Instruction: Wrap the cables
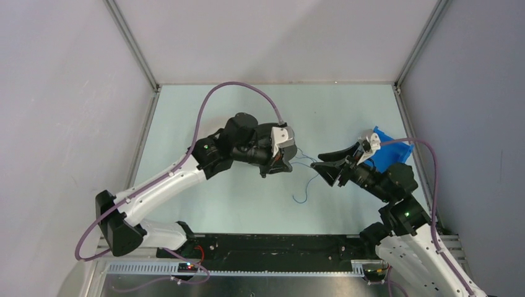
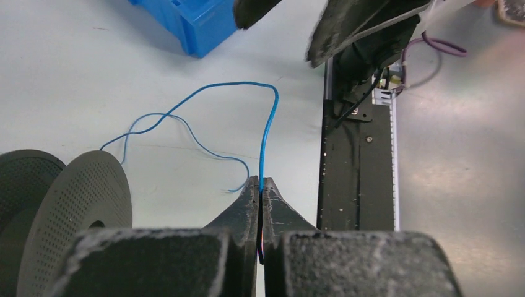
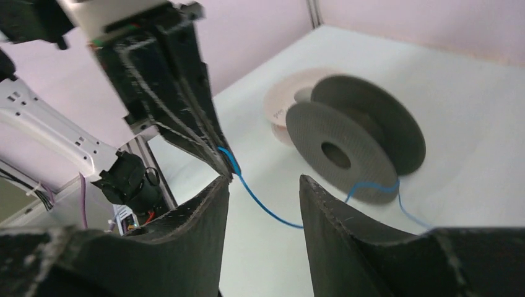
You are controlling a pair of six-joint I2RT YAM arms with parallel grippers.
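Note:
My left gripper is shut on the blue cable (image 2: 267,124), which runs up from its fingertips, arcs over and drops to the dark spool (image 2: 74,216); a loose loop lies on the white table. In the right wrist view the cable (image 3: 266,207) hangs from the left gripper's fingertips, beside the dark spool (image 3: 334,148). My right gripper stands part open to the right of the left one, nothing visibly held, with the cable passing behind the gap between its fingers. In the top view the left arm hides much of the spool.
A pale spool (image 3: 282,93) sits to the left of the dark one. A blue bin (image 1: 390,154) stands at the table's right side. The front of the white table (image 1: 235,210) is clear. Walls bound the sides and back.

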